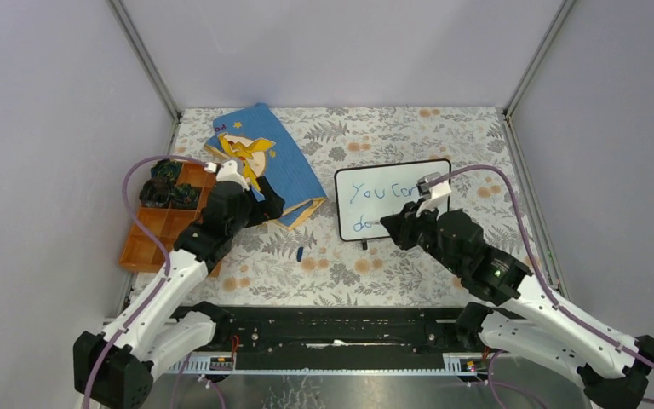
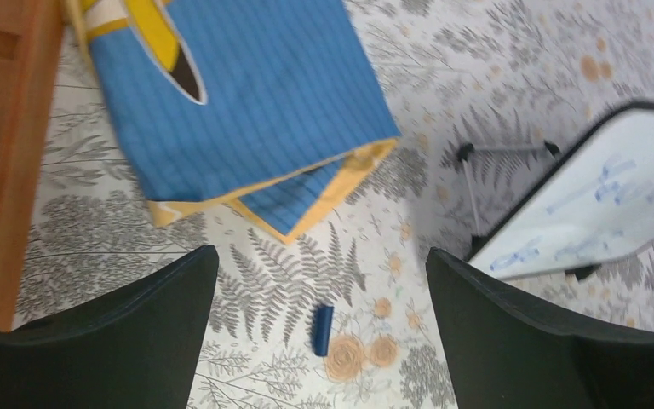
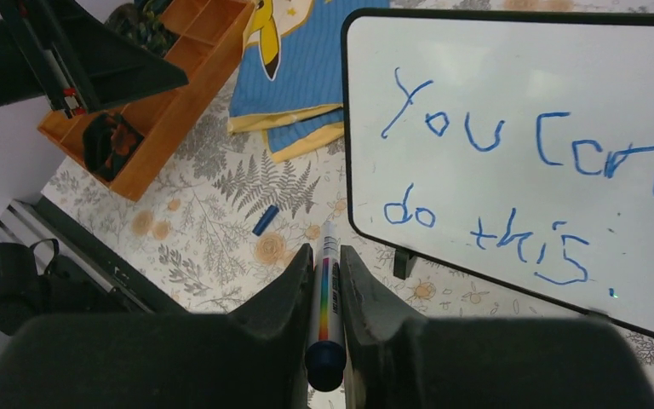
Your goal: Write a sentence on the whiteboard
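Blue handwriting on the whiteboard [image 3: 477, 196] reads "You Can" above "do this." in the right wrist view. My right gripper is shut on a slim white marker [image 3: 324, 319] with rainbow stripes and a dark end, its tip pointing away from me. From the top, this gripper [image 1: 393, 223] hides part of the board's lower line. A small dark blue cap [image 2: 322, 330] lies on the table, left of the board. Over by the blue cloth, my left gripper [image 1: 274, 201] is open; its wide-apart fingers [image 2: 128, 332] have nothing between them.
A brown compartment box [image 1: 163, 226] with dark bundles stands at the left. The blue cloth [image 1: 294, 162] with a yellow figure lies flat behind the left gripper. Small feet [image 3: 403, 263] prop the board. Patterned tabletop [image 1: 306, 285] is clear in front.
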